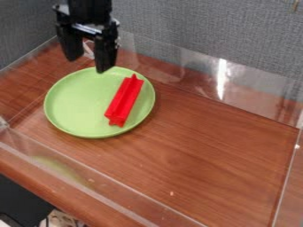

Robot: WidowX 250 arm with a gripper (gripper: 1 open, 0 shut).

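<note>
My black gripper (88, 48) hangs over the back-left edge of a green plate (71, 106), its two fingers spread apart with nothing visible between them. On the right part of the plate lies a red bar-like object (123, 100), slanting from upper right to lower left. The gripper is above and to the left of it, apart from it.
A clear plastic wall (221, 78) rings the wooden surface (207, 164), with grey padded panels behind. The right half of the surface is bare. A dark gap with some clutter shows at the lower left, outside the wall.
</note>
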